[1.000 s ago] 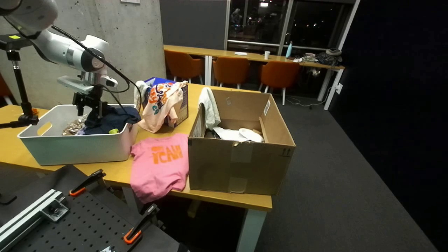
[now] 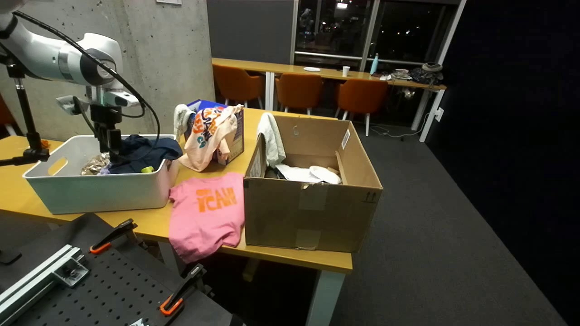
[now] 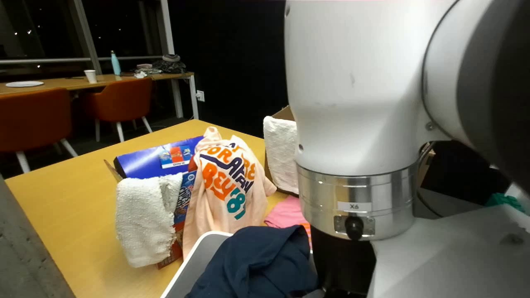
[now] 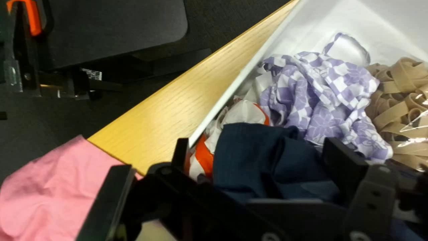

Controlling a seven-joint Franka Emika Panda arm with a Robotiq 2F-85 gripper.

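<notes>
My gripper (image 2: pixel 110 153) hangs over the white bin (image 2: pixel 108 194) on the table, its fingertips low at the clothes inside. In the wrist view, the gripper is open, its two fingers wide apart. Dark navy cloth (image 4: pixel 248 154) lies in the space between and under them. Beside it in the bin are a purple-and-white checkered cloth (image 4: pixel 313 92) and a bag of tan strips (image 4: pixel 401 108). In exterior view 2 the arm hides the gripper, and the navy cloth (image 3: pixel 253 263) drapes near the bin's rim.
Right of the bin, a pink shirt (image 2: pixel 209 209) hangs over the table edge. Behind it, a peach shirt (image 2: pixel 209 136) drapes over a blue box (image 3: pixel 154 159). A large cardboard box (image 2: pixel 310 212), with a white cloth (image 2: pixel 270 138) over its side, stands at the table's right end.
The arm has shifted a little to the left over the bin and its wrist has turned. The clothes and boxes look unmoved.
</notes>
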